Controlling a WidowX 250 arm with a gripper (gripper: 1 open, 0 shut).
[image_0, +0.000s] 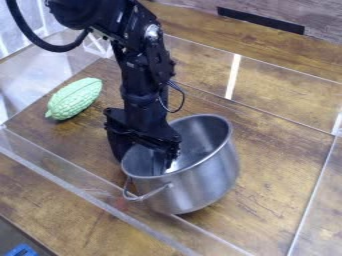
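The black arm reaches down to a steel pot with a wire handle on its near left side. My gripper sits low at the pot's left rim, partly inside it; its fingertips are too dark and hidden to tell whether they are open or shut, or whether they grip the rim.
A pale green toy bitter melon lies on the wooden table left of the arm. The right side of the table is clear. A small blue object shows at the bottom left corner.
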